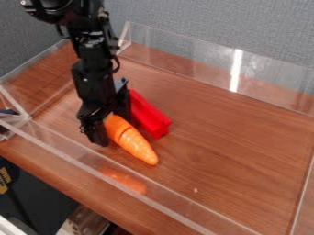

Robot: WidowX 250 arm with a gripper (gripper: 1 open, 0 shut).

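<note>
My black gripper (101, 121) is low over the wooden board, at the upper-left end of an orange carrot (132, 140), which lies pointing toward the lower right. Whether the fingers are shut on the carrot I cannot tell, as they are dark and partly hide its end. Just behind, to the right of the gripper, lies a red block (149, 112) on the board.
Clear plastic walls (236, 69) surround the wooden board (241, 147). The board's right and middle area is free. At the left edge a blue object (6, 114) is partly visible.
</note>
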